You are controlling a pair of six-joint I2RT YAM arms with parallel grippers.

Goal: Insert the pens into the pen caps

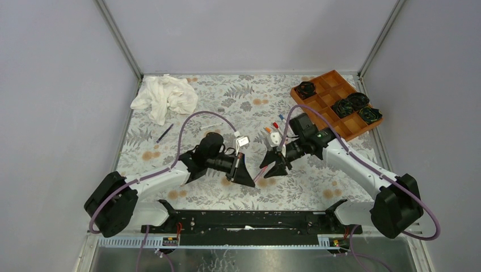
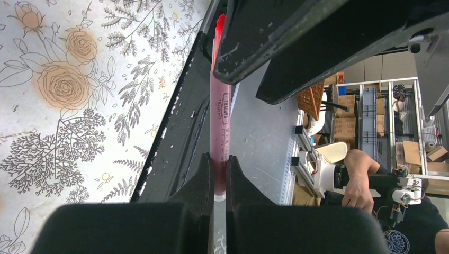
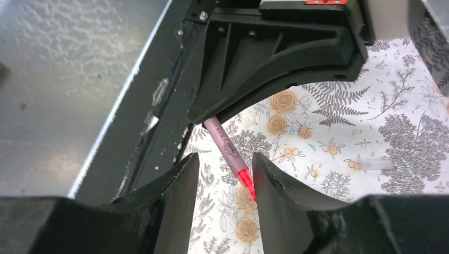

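My left gripper is shut on a pink pen (image 2: 219, 116) with a red tip, held low over the front middle of the table. The pen (image 3: 225, 142) points toward my right gripper, whose fingers stand apart around the red end; whether they touch it cannot be told. In the top view, a few pens (image 1: 275, 126) lie to the right of centre, partly hidden by the right arm. A white pen (image 1: 211, 126) and a dark pen (image 1: 164, 132) lie on the left side.
A wooden compartment tray (image 1: 323, 103) with dark bundles stands at the back right. A white cloth (image 1: 164, 96) lies at the back left. The back middle of the patterned table is clear.
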